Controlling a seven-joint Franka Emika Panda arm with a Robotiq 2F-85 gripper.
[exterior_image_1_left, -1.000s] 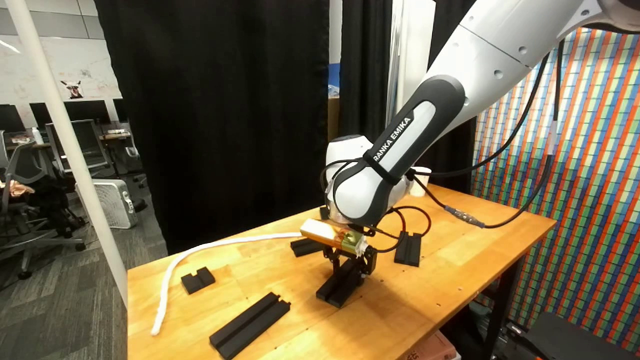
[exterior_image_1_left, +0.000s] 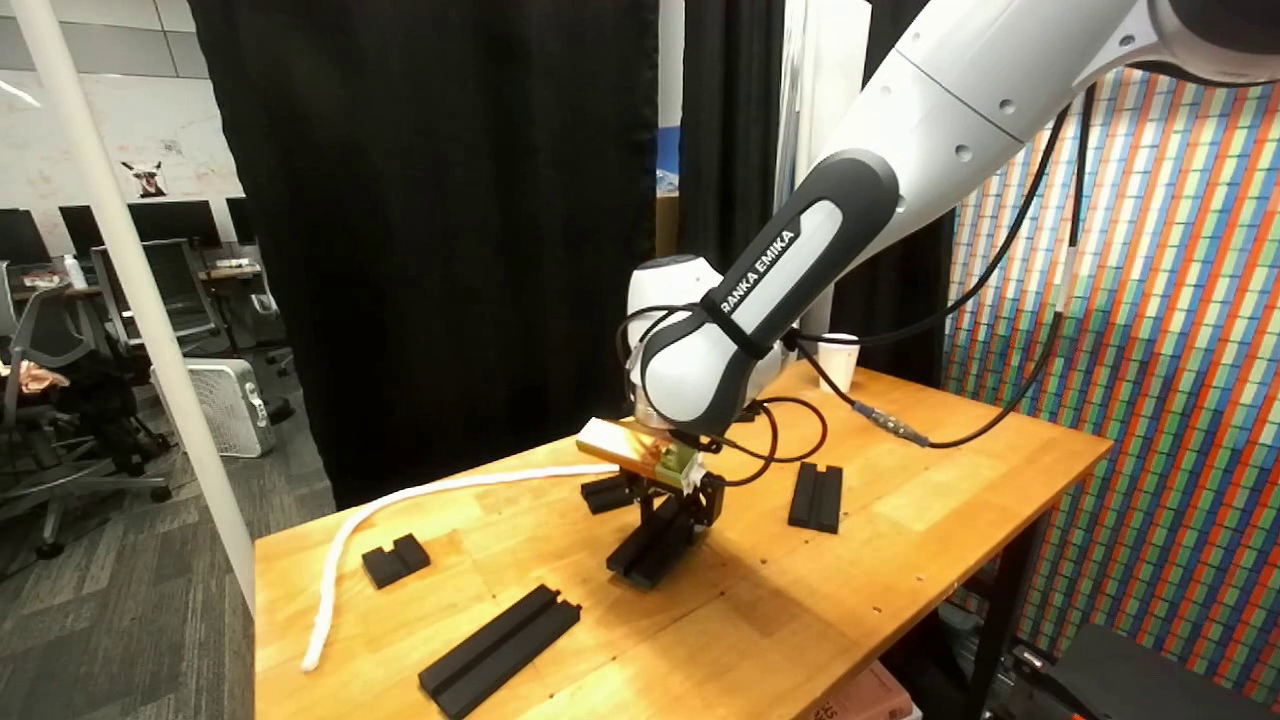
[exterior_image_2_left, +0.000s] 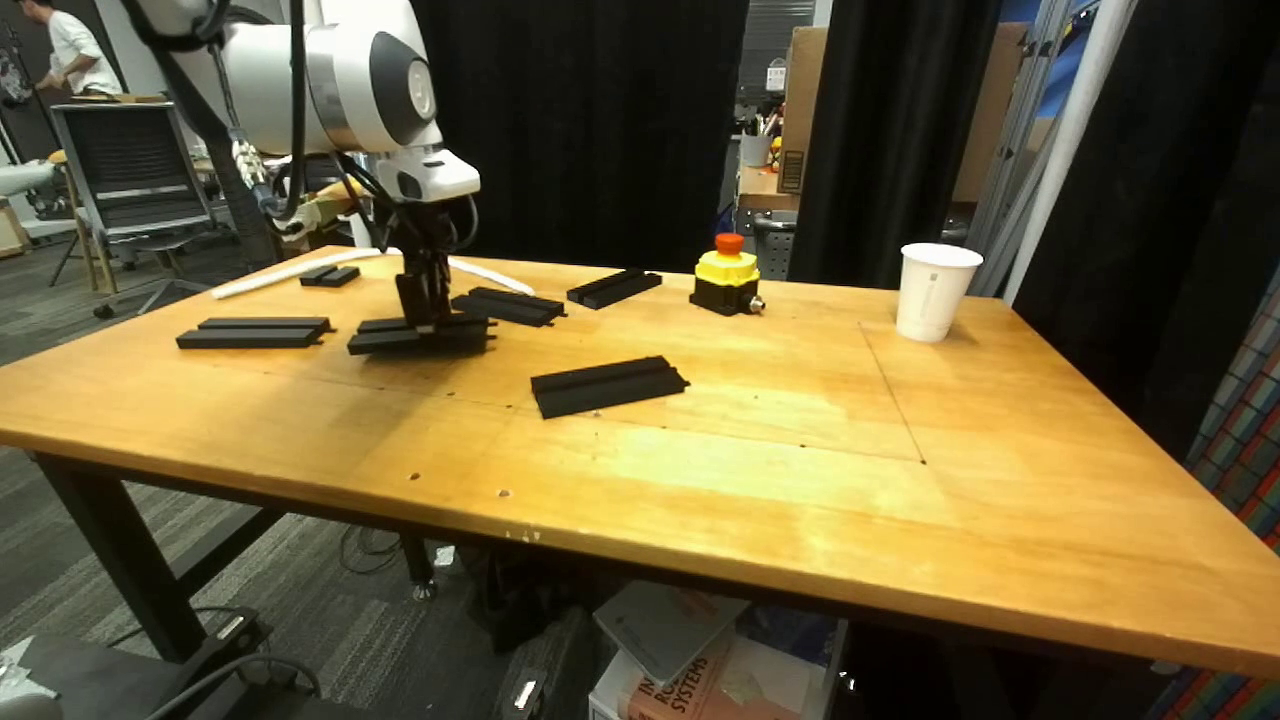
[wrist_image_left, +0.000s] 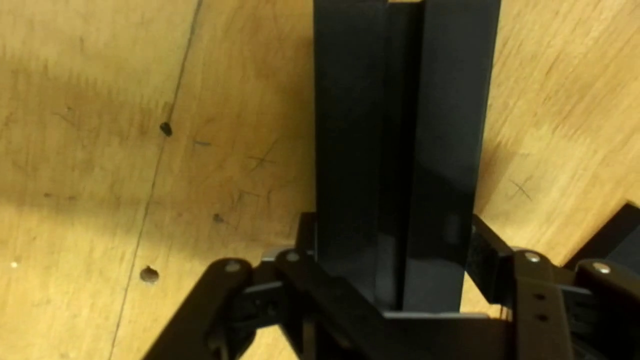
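My gripper is shut across the width of a black grooved track piece (wrist_image_left: 354, 120), one finger against each long side. In exterior view 1 that same piece (exterior_image_1_left: 648, 554) hangs under the gripper, its near end raised a little from the table. Exterior view 2 has the held piece (exterior_image_2_left: 414, 341) low over the tabletop, beneath the black fingers (exterior_image_2_left: 420, 300). Whether any part of it touches the wood I cannot tell. Another long track piece (exterior_image_1_left: 501, 648) lies flat in front and to the left in exterior view 1.
More track pieces lie around: a short one (exterior_image_1_left: 396, 559), one at the right (exterior_image_1_left: 816, 498) and one behind the gripper (exterior_image_2_left: 510, 305). A white cord (exterior_image_1_left: 396, 498) curves along the left. A yellow-red button box (exterior_image_2_left: 726, 278) and paper cup (exterior_image_2_left: 936, 290) stand farther off. The table's front (exterior_image_2_left: 768, 504) is otherwise bare.
In exterior view 1, the arm and the held track piece have shifted left and slightly up, nearer the long loose piece. The other pieces have stayed in place.
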